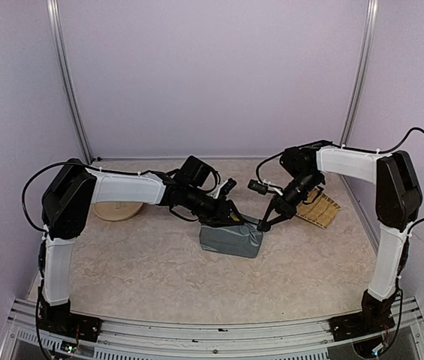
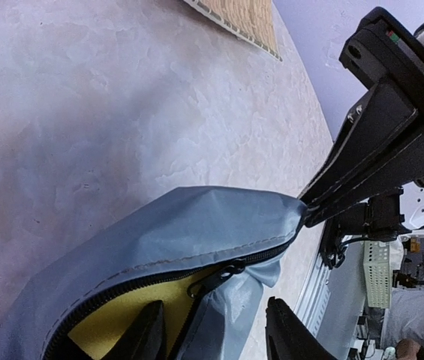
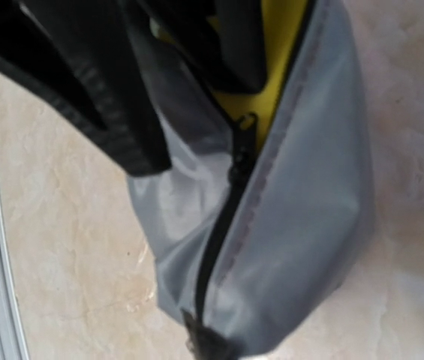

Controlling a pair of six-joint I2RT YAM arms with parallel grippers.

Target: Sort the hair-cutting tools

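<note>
A grey zip bag [image 1: 230, 240] stands mid-table, part unzipped, with yellow showing inside. Its black zipper pull lies near the right end of the opening, clear in the right wrist view too. My right gripper is shut on the bag's end corner, where the zipper stops. Above the opening, my left gripper is open; one finger [image 2: 148, 334] hangs over the yellow inside and the other lies outside the front wall. The zipper pull shows between but ahead of these fingers, not gripped. No hair cutting tools can be made out.
A round wooden plate [image 1: 117, 211] lies at the left behind the left arm. On the right, a woven tray [image 1: 319, 211] sits partly under the right arm. The front of the table [image 1: 196, 289] is clear.
</note>
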